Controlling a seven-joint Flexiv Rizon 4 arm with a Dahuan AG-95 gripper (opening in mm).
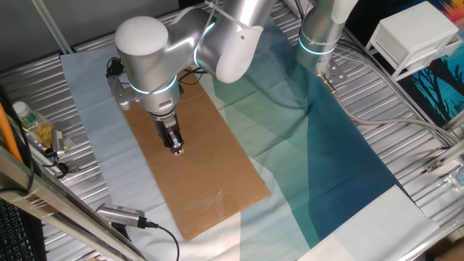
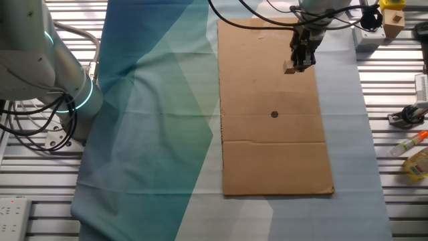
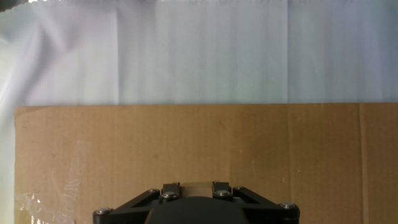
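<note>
A small light wooden block [image 2: 289,67] sits between the fingertips of my gripper [image 1: 176,150], which is shut on it. In the wrist view the block [image 3: 196,189] shows as a tan strip with a black fingertip [image 3: 170,189] against each side. Below lies a flat brown cardboard sheet [image 2: 267,167]; the gripper is over its far part in exterior view 2. Whether the block touches the cardboard I cannot tell. A dark round spot [image 2: 274,114] marks the cardboard, a little nearer that camera than the block.
A blue, green and white cloth [image 2: 154,134] spreads under the cardboard. The base of my arm [image 1: 319,43] stands on the slatted table. Bottles [image 2: 416,164] and a cabled device [image 1: 121,214] lie by the edge. Most of the cardboard is bare.
</note>
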